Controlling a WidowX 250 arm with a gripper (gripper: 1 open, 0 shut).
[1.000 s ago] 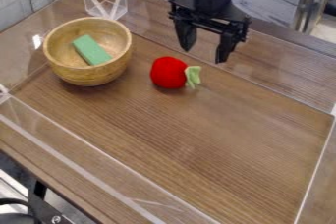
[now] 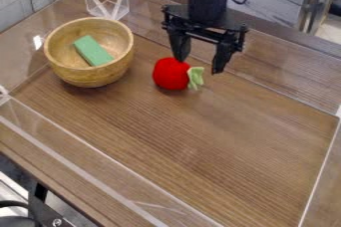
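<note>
A black gripper [image 2: 202, 45] hangs from the top of the camera view, its two fingers spread apart over the table, just above and right of a red round object [image 2: 170, 74] with a pale green leafy top, like a strawberry or radish toy. The gripper is open, with nothing seen between its fingers.
A wooden bowl [image 2: 60, 38] at the left holds a green block [image 2: 91, 53]. The wooden table [image 2: 200, 161] is clear at the right and front. White walls edge the back, and a dark cable shows at the bottom left corner.
The gripper has moved slightly left and toward the front, closer to the red object. The red object and bowl are unchanged.
</note>
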